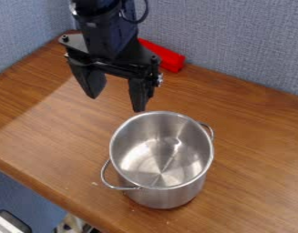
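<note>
My black gripper (111, 89) hangs over the wooden table at the upper middle, behind and above a steel pot, its two fingers spread apart with nothing visible between them. The steel pot (161, 159) stands at the lower middle with a wire handle on either side, and no object shows inside it. A red object (163, 55) lies at the back, partly hidden behind the gripper.
The wooden table (254, 173) is bare to the left and right of the pot. A grey padded wall (236, 45) runs along the back. The table's front edge shows at the lower left.
</note>
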